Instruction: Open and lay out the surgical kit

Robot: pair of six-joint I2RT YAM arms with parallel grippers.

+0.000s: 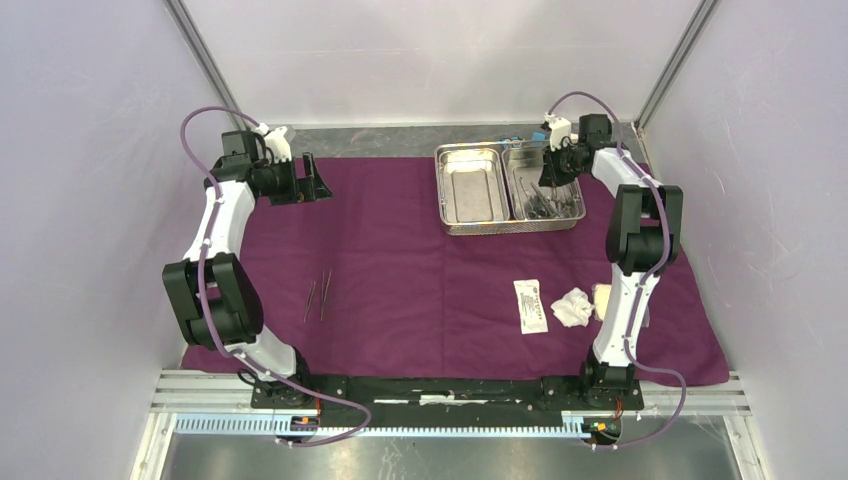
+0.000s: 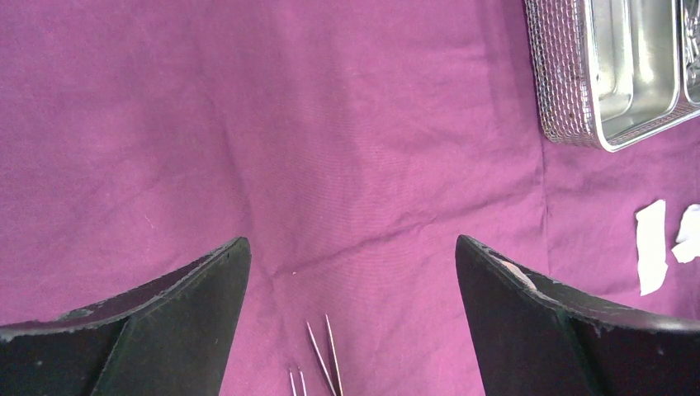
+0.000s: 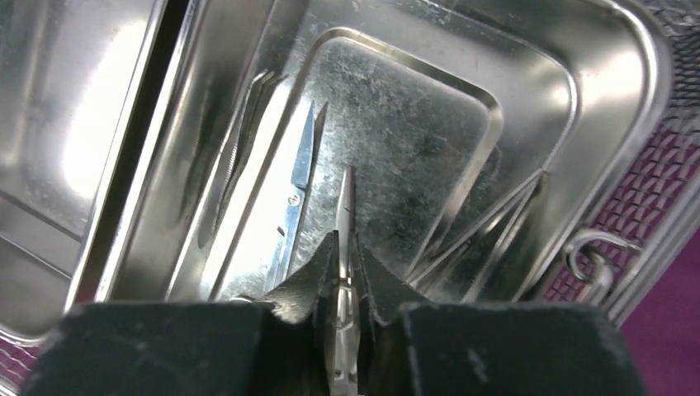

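The metal kit tray (image 1: 472,228) stands at the back right of the purple cloth. In its right compartment lie several slim steel instruments, among them a blade-like one (image 3: 302,158), tweezers (image 3: 227,161) and another long pair (image 3: 487,227). Inside that compartment, my right gripper has its fingers close together around one instrument (image 3: 345,198); whether they grip it firmly cannot be told. Its handle end is hidden below the fingers. My left gripper is open and empty over the cloth's left side. Thin instruments (image 1: 325,296) lie apart at front left.
A white printed packet (image 1: 531,306), crumpled white gauze (image 1: 573,308) and a yellowish item (image 1: 601,300) lie at the front right. The tray's left compartment (image 3: 49,107) is empty. The middle of the cloth (image 1: 380,250) is clear.
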